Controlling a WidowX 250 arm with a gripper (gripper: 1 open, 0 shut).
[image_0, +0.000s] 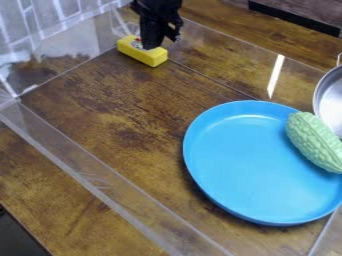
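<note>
My dark gripper (152, 38) hangs at the top centre, just over a yellow block (147, 56) with a small coloured patch on top. Its fingertips are small and dark here, and whether they touch the block I cannot tell. A blue plate (237, 170) lies at the lower right, with a pale green bumpy gourd (314, 142) resting on its right side.
A metal pot (329, 98) is cut off at the right edge. Clear plastic walls border the wooden surface (107, 120), whose left and middle are bare. A white tiled wall stands at the back left.
</note>
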